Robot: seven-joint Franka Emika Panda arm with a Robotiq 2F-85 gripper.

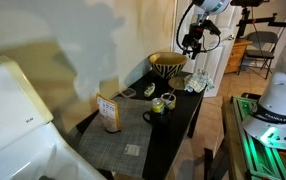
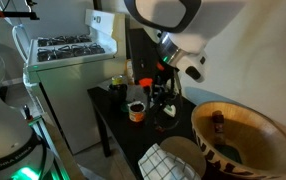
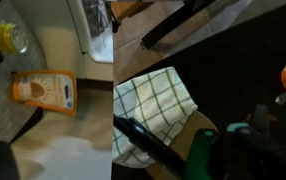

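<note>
My gripper [image 1: 192,47] hangs in the air over the far end of the dark table, near the bowl and the cloth, and stands open with nothing visible between its fingers. The second exterior view has the white arm [image 2: 188,25] across the top, with the dark gripper below it. A large wooden bowl [image 1: 167,58] stands at the table's far end. Beside it lie a checked cloth [image 1: 198,82] and a round tan board [image 2: 186,153]. The wrist view includes the cloth [image 3: 153,105], partly behind dark gripper parts.
An orange packet [image 1: 108,112] stands on the grey mat [image 1: 113,150]. A dark mug [image 1: 157,113] and a yellow-topped can [image 1: 170,99] are near the table's middle. An orange-labelled can [image 2: 136,110] stands by the mug. Beyond the mat is a white stove [image 1: 13,110].
</note>
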